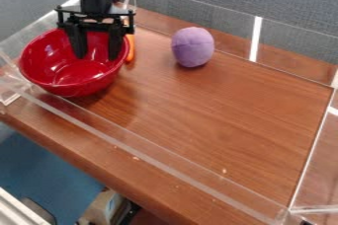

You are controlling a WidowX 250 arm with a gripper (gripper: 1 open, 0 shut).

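Note:
My black gripper (95, 41) hangs over the red bowl (66, 71) at the left of the camera view, fingers pointing down into the bowl's upper part. Whether anything is between the fingers is hard to tell. An orange item (129, 49), partly hidden by the bowl, lies just right of it. A purple round object (193, 47) sits at the back middle.
Clear plastic walls (211, 173) edge the wooden table (238, 120). The bowl is close against the left wall. The middle and right of the table are clear.

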